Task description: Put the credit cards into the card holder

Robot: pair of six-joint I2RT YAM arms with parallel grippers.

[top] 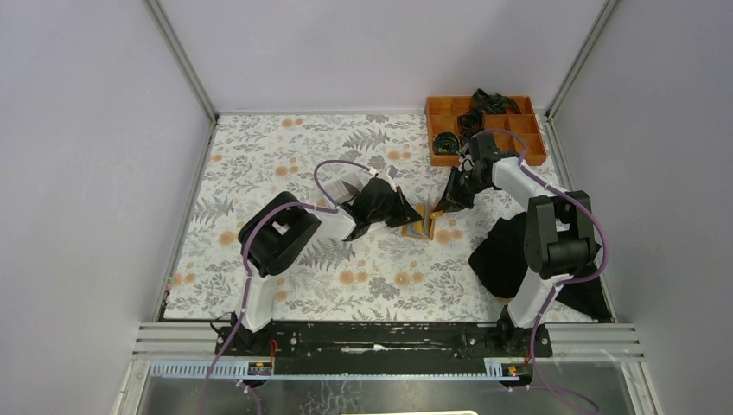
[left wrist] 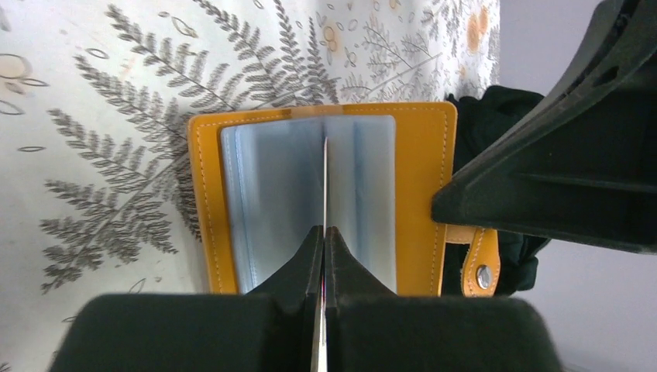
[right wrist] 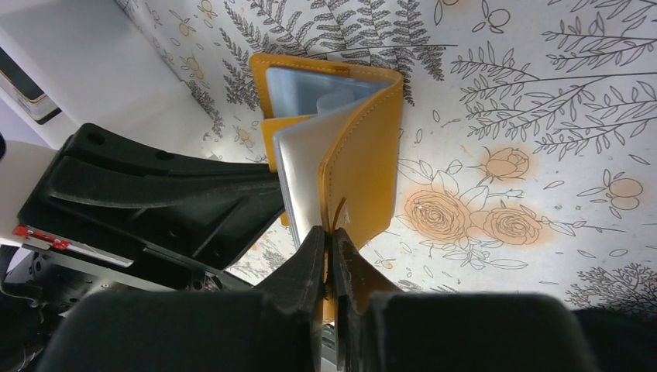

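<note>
The orange card holder (top: 417, 227) stands partly open between my grippers, with clear sleeves (left wrist: 271, 194) inside its cover. My left gripper is shut at the sleeves, a thin pale edge running up from between its fingertips; whether that is a held card or a sleeve edge I cannot tell. My right gripper is shut on the holder's orange cover (right wrist: 360, 163), with the left gripper's black body beside it. In the left wrist view the right gripper's body fills the upper right.
An orange compartment box (top: 527, 130) with dark coiled items sits at the back right. A black cloth (top: 500, 259) lies at the front right. A white object (top: 341, 186) is partly hidden behind the left arm. The left and front middle of the table are clear.
</note>
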